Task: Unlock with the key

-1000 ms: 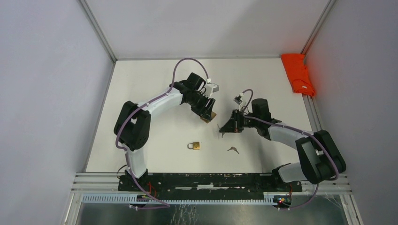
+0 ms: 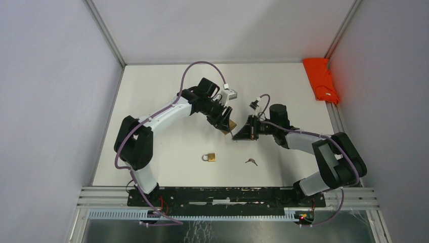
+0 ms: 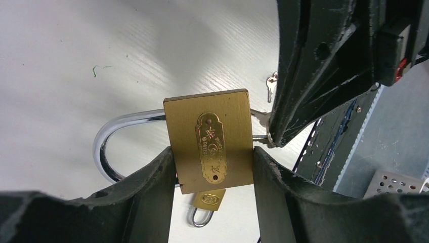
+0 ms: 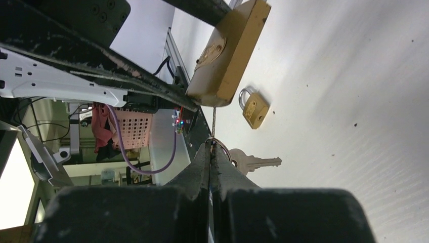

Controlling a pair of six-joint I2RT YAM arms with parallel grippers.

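A large brass padlock (image 3: 232, 121) with a long steel shackle is clamped between the fingers of my left gripper, raised over the table. My right gripper is shut on a key (image 4: 214, 120) by its ring end. That thin shaft meets the padlock's keyhole side; how deep it sits cannot be told. A second key (image 4: 258, 162) dangles from the same ring, free of the fingers. In the top view both grippers come together near the table's middle, the right one on the lock's right side.
A smaller brass padlock (image 2: 210, 157) lies on the table towards the front, and a loose pair of keys (image 2: 251, 161) to its right. An orange cloth (image 2: 321, 80) rests at the back right corner. The back of the table is otherwise bare.
The right gripper has moved left, closing the gap between its key and the padlock. My left arm has shifted slightly, with the padlock still held. The small padlock and loose keys have not moved.
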